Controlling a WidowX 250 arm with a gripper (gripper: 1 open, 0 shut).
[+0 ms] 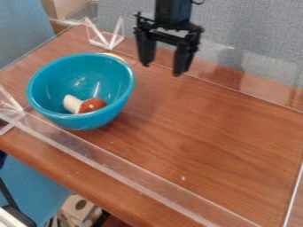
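Observation:
A teal bowl [109, 82] sits on the left of the wooden table. Inside it lie a red, round object [92, 105] and a white piece [71, 103] beside it. My black gripper [165, 53] hangs from the top at the back of the table, above and right of the bowl. It is open, its two fingers spread apart, and nothing shows between them; it looks slightly blurred.
The wooden table [213, 151] is bare from the middle to the right. Clear plastic edging runs along its front-left and back, with clear triangular plastic brackets at the back left. A grey panel stands behind.

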